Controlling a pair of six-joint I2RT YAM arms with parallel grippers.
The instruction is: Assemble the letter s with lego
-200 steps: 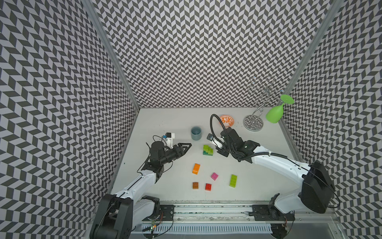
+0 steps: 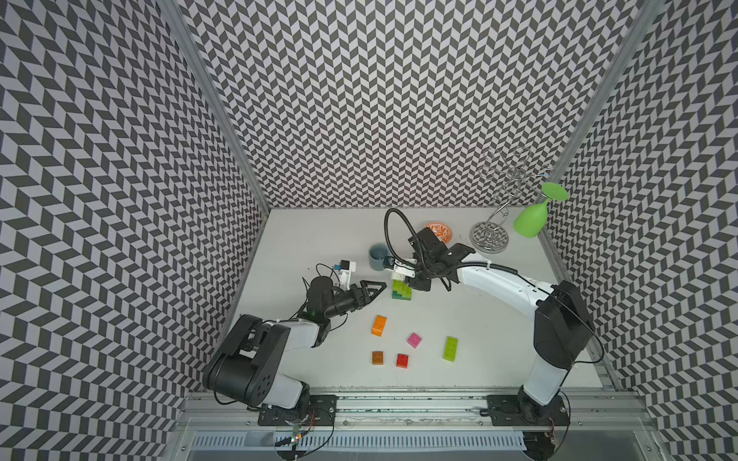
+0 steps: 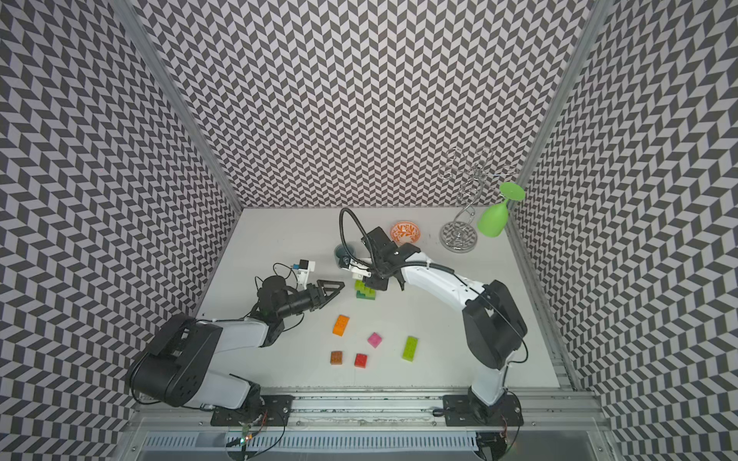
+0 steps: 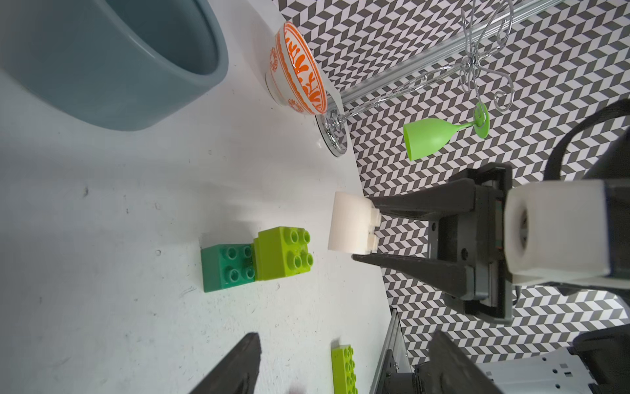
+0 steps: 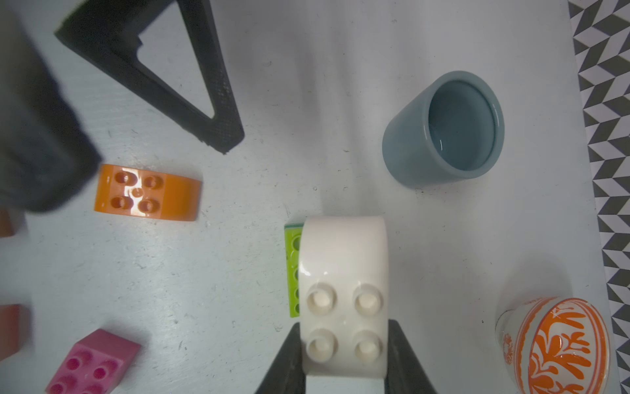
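Observation:
A green stack (image 4: 282, 252) of lime and dark-green bricks stands near the table's middle. My right gripper is shut on a white brick (image 5: 343, 249), held just above that stack and hiding much of it in the right wrist view. My left gripper (image 2: 375, 289) stands part open just left of the stack, nothing between its fingers. Loose bricks lie toward the front: orange (image 5: 177, 197), pink (image 5: 98, 354), red (image 2: 402, 360), brown (image 2: 377, 357) and lime (image 2: 450, 348).
A blue-grey cup (image 5: 433, 138) stands behind the stack, an orange-patterned bowl (image 5: 557, 348) behind it to the right. A metal stand (image 2: 488, 236) holding a green goblet (image 2: 530, 220) is at the back right. The table's left rear is clear.
My right gripper has moved left and back with the white brick, over the stack and beside the cup. My left gripper has moved right and slightly toward the front, closer to the stack.

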